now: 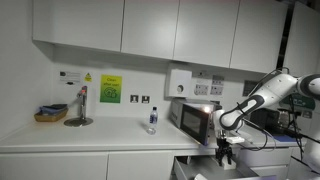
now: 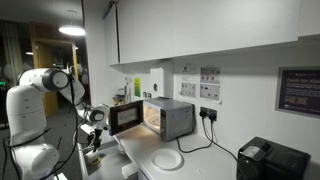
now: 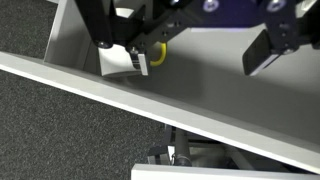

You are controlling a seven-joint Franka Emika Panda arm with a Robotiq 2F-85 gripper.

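Observation:
My gripper is open over an open drawer, its dark fingers (image 3: 267, 48) wide apart at the top of the wrist view, with nothing visibly gripped. Inside the drawer (image 3: 215, 122), towards the left, lies a white item (image 3: 117, 62) with a dark marking. A yellow curved thing (image 3: 158, 54) is beside it, partly hidden by the gripper. Exterior view 1 has the gripper (image 1: 225, 158) low over the drawer (image 1: 185, 170), below the counter front. From the other side, the gripper (image 2: 92, 152) shows small at the left, near the drawer.
A microwave (image 1: 190, 118) stands on the counter with its door (image 2: 127, 116) swung open near the arm. A bottle (image 1: 152, 121), a tap (image 1: 82, 105) and a basket (image 1: 51, 112) are farther left. A white plate (image 2: 167, 159) lies on the counter.

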